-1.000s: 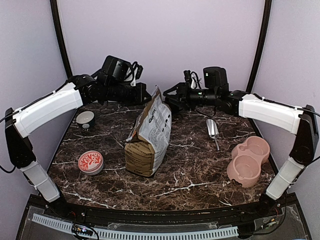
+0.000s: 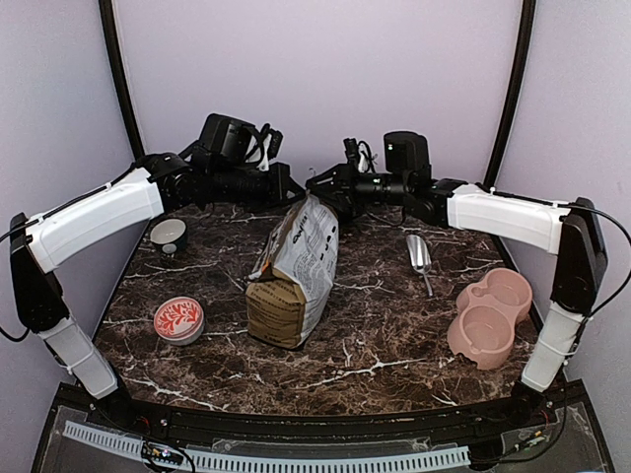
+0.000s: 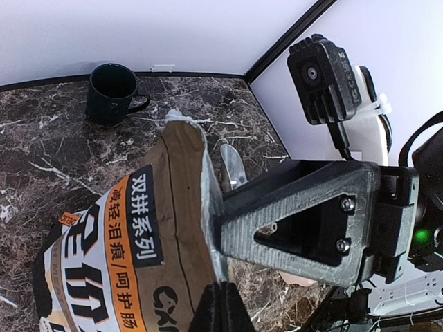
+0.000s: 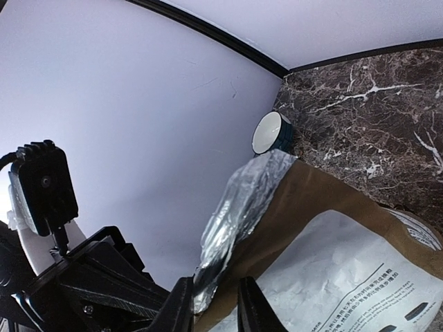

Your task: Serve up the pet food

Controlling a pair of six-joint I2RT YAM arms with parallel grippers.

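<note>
The pet food bag, brown and white, stands upright mid-table with its top rising to a narrow peak. At its upper left edge is my left gripper; in the left wrist view its fingertips are pressed together on the thin rim of the bag. From the other side my right gripper reaches the peak. Its fingers stand apart in the right wrist view, and the silvery edge of the bag runs down between them. A metal scoop lies to the right, beside a pink double bowl.
A round tin with a red-patterned lid sits front left. The white-lined cup is at the back left. A dark mug stands behind the bag. The table's front middle is free.
My right gripper has moved left, from beside the bag to its top edge. The left arm, the bag's base and the other things are unmoved.
</note>
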